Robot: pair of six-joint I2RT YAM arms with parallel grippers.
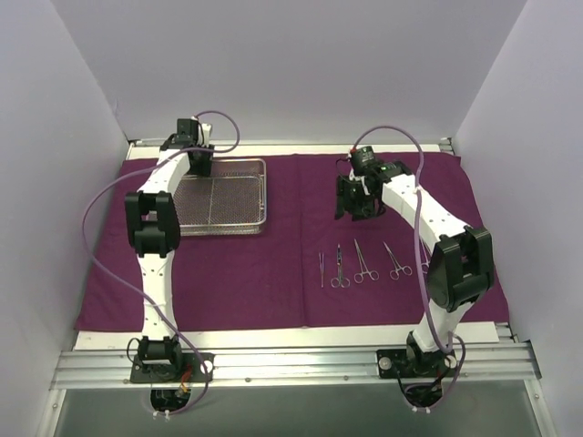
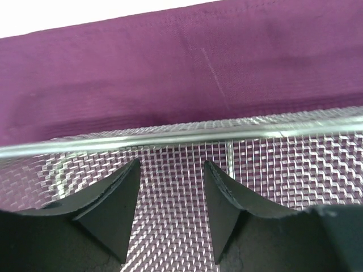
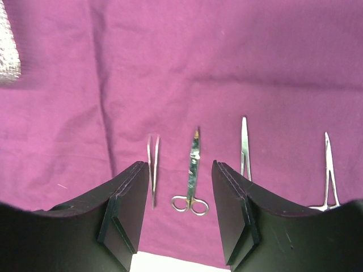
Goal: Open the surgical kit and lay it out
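Note:
The wire mesh tray (image 1: pixel 239 200) sits at the back left of the purple cloth, empty where visible. My left gripper is at its back rim, fingers apart, nothing between them. My right gripper hangs open over the cloth's right half, above and behind the laid-out instruments: tweezers (image 1: pixel 322 269), scissors (image 1: pixel 339 269), a clamp (image 1: pixel 363 262) and another clamp (image 1: pixel 395 262), in a row at the front right. A further instrument at the far right is partly hidden behind the right arm.
The front left of the purple cloth (image 1: pixel 228 282) is bare, as is the middle behind the instrument row. Grey walls enclose the back and both sides.

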